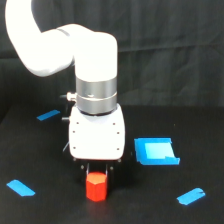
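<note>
A red block point(96, 187) with a many-sided outline stands on the dark table, near the bottom centre of the camera view. Directly over it, the white arm points down, and my gripper point(96, 173) is at the block's upper part. Dark fingers show at the left and right of the block. Whether they press on it or only stand beside it, I cannot tell against the dark background.
To the right lies a blue square frame point(141, 143) with a pale inside. Flat blue pieces lie at the front left point(20, 188), at the front right point(190, 196) and at the back left point(48, 115). Bare dark table separates them.
</note>
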